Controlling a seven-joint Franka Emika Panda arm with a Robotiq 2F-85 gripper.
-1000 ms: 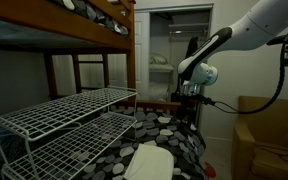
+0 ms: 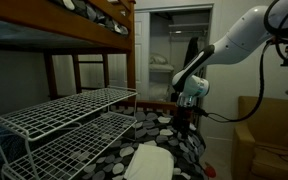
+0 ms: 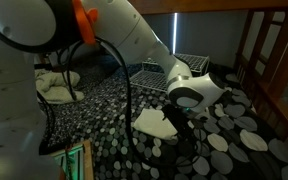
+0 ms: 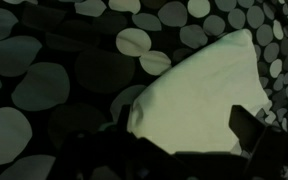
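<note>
A white cloth [image 4: 199, 95] lies on a dark bedspread [image 4: 94, 75] patterned with grey and pale spots. In the wrist view my gripper is open, its dark fingers [image 4: 246, 125] apart on either side of the cloth's near part. Nothing is visibly held. From the front, the cloth [image 2: 150, 163] spreads over the near part of the bed, and the gripper [image 2: 183, 128] hangs low over the bedspread behind and to the right of it. In the other outside view the white cloth [image 3: 155, 123] lies left of the gripper; the dark fingertips blend into the cover there.
A two-tier white wire rack [image 2: 69, 115] stands on the bed's left side. An upper bunk [image 2: 59, 25] overhangs it. At right is a brown armchair [image 2: 269, 145]. Open spotted cover surrounds the cloth.
Cloth and rack look the same as before.
</note>
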